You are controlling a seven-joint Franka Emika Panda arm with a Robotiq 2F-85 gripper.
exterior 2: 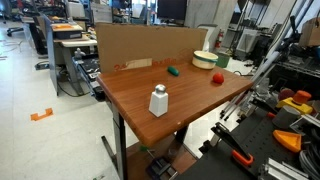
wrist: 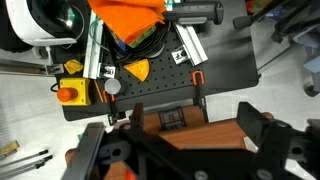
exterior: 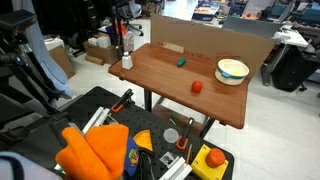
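Note:
In the wrist view my gripper has its two dark fingers wide apart, with nothing held between them. The brown table (wrist: 228, 132) lies below and partly behind them. On its near left part stands a small white bottle (exterior 2: 158, 101), also visible in exterior view 1 (exterior: 127, 62). A dark green object (exterior: 181, 62) lies towards the back. Farther right are a red ball (exterior: 197, 86) and a cream bowl with a blue-green rim (exterior: 232, 71). The gripper is apart from all of these; its fingertips are hard to make out in the exterior views.
A cardboard panel (exterior: 205, 39) stands along the table's back edge. In front, a black mounting table (wrist: 170, 83) carries clamps, cables, an orange cloth (wrist: 125, 17) and a yellow box with a red emergency button (wrist: 68, 94). The table's middle is mostly clear.

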